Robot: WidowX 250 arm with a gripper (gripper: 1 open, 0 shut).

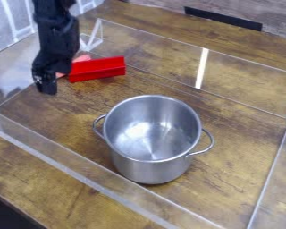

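Note:
My gripper (54, 75) hangs at the upper left of the camera view, dark and open, low over the wooden surface. Just to its right lies a red block or tray (97, 68), with a small pink object (81, 56) partly visible behind it. Whether the fingers touch either one is unclear. A steel pot (150, 138) with two handles stands at the lower middle, empty.
Clear low barriers (203, 68) border the wooden work area on several sides. The surface (229, 134) is bare to the right of the pot and between the pot and the red object.

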